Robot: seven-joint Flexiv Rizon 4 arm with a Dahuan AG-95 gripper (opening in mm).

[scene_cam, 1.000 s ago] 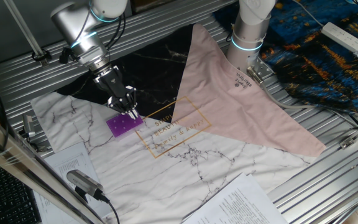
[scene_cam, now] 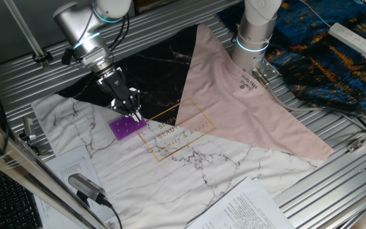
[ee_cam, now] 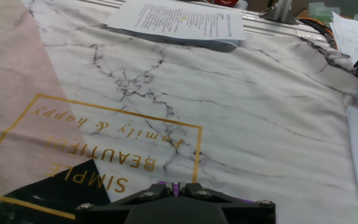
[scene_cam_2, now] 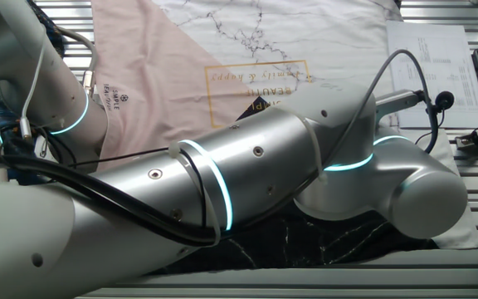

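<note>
On the marble-print cloth lies a flat purple block with small pale marks on top. My gripper points down at its right end, the fingertips at or just over the block. In the wrist view the fingertips of my gripper stand close together, with a sliver of purple showing in the narrow gap. More of the purple block peeks out beside the black fingers. Whether the fingers press on the block or merely hover above it cannot be told. The arm hides block and gripper in exterior view 2.
Printed papers lie on the front edge of the cloth. A small grey device on a cable stands front left, near a keyboard. My own silver arm's base rises behind the pink part of the cloth. The cloth's middle is clear.
My gripper has shifted very slightly right and down in exterior view 1 over the last second. The purple block looks almost unmoved.
</note>
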